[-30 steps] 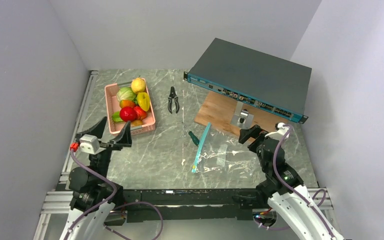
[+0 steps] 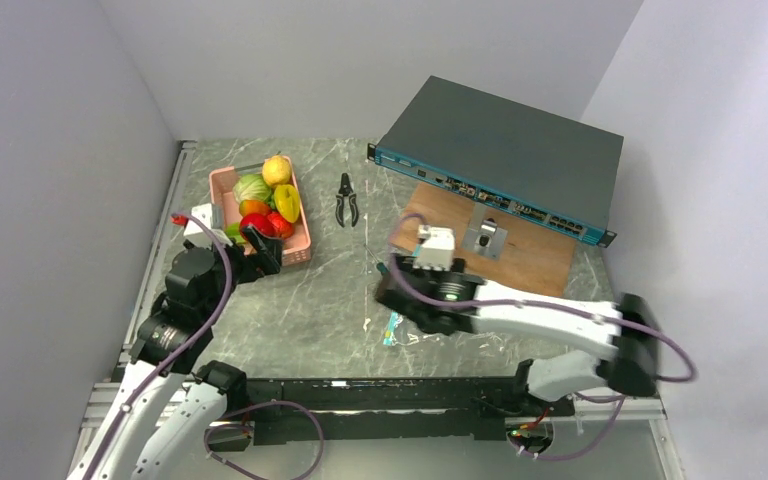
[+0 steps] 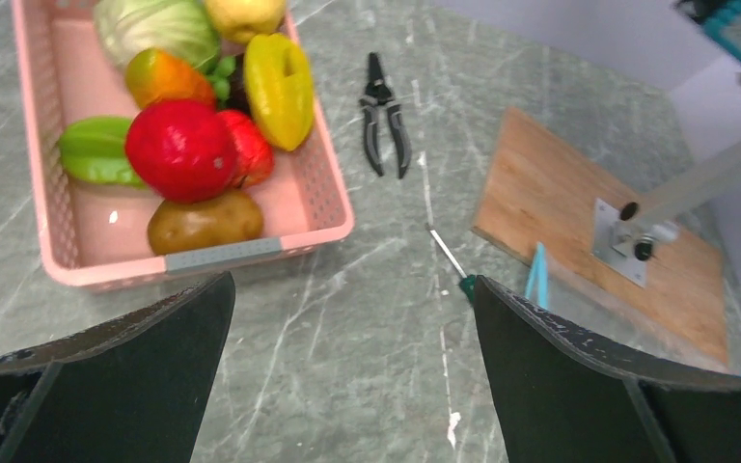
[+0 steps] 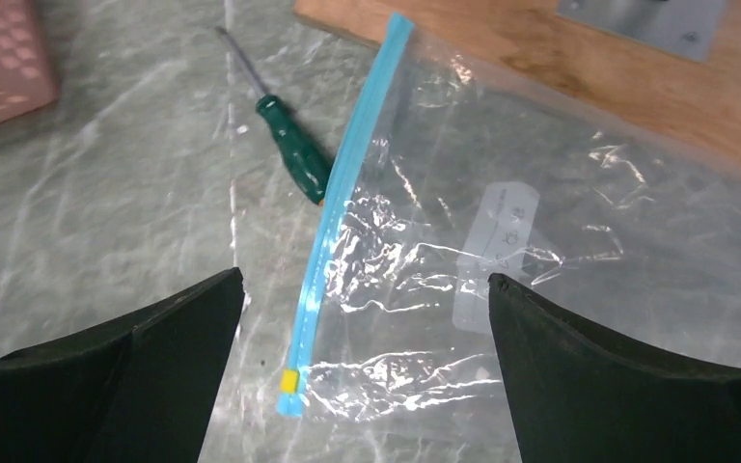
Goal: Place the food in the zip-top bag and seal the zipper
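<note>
A clear zip top bag [image 4: 415, 260] lies flat on the table, its blue zipper strip [image 4: 340, 203] facing left and a yellow slider [image 4: 289, 381] at the strip's near end. In the right wrist view my open right gripper is above the bag's zipper side, nothing between its fingers; in the top view its blurred arm covers most of the bag. The pink basket [image 3: 46, 183] holds the food: a red tomato [image 3: 181, 149], yellow pepper [image 3: 280, 92], green pepper [image 3: 96, 149], cabbage [image 3: 154, 34] and others. Over the basket's near edge, my left gripper stands open and empty.
A green screwdriver [image 4: 294, 149] lies beside the zipper strip. Black pliers [image 2: 347, 200] rest right of the basket. A wooden board [image 2: 530, 262] and a large dark rack unit [image 2: 500, 150] occupy the back right. Table between basket and bag is clear except for the screwdriver.
My left gripper has turned and moved forward and right to the basket's near edge. The right arm has swung left from the bag's right side to over its zipper side. Bag and food look unmoved.
</note>
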